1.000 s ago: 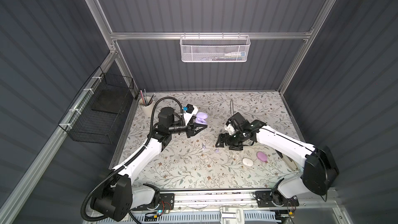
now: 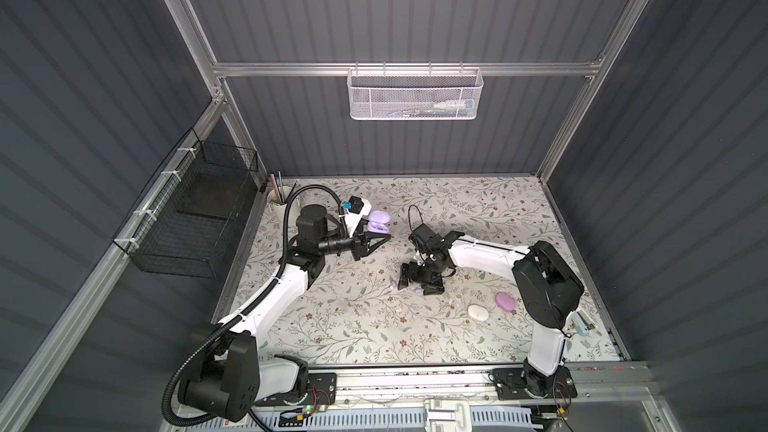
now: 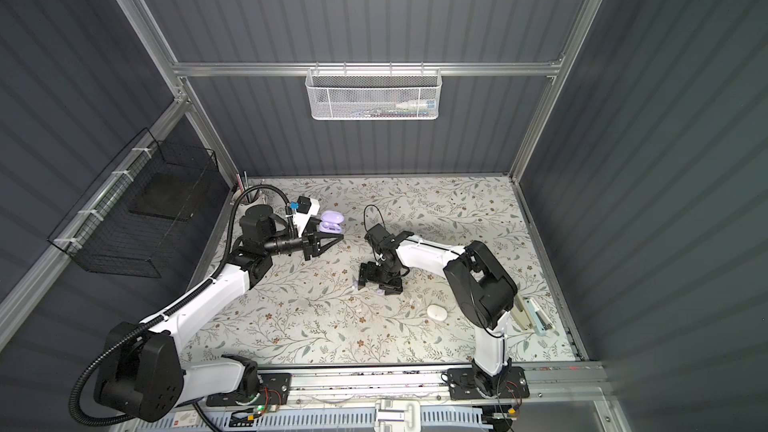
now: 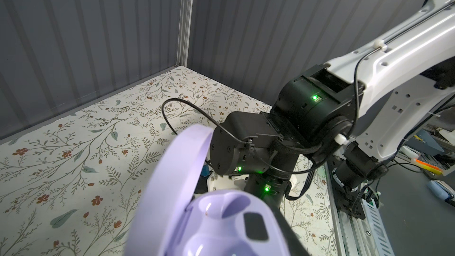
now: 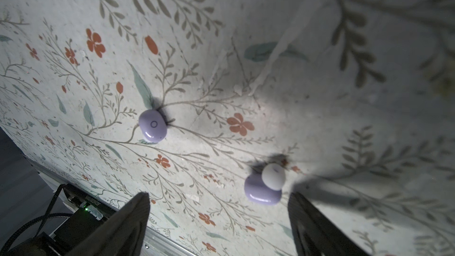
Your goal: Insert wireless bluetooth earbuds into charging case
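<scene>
In the top left view my left gripper is shut on a lilac charging case, held above the table. Its lid stands raised, and the visible earbud well looks empty; the near part is cut off by the frame. Over the table's middle, my right gripper points down with fingers spread. A lilac earbud with a pale tip lies in the gap, closer to the right-hand finger in that view. Another lilac earbud rests farther off, outside the fingers. Neither earbud is gripped.
A white oval case and a pink round one lie front right. Small boxes sit near the right edge. A pen cup stands back left. The back right of the table is clear.
The right arm has moved left, bringing its gripper from the right of the earbuds to over them. My left gripper and the case have shifted slightly left and up in the view.
</scene>
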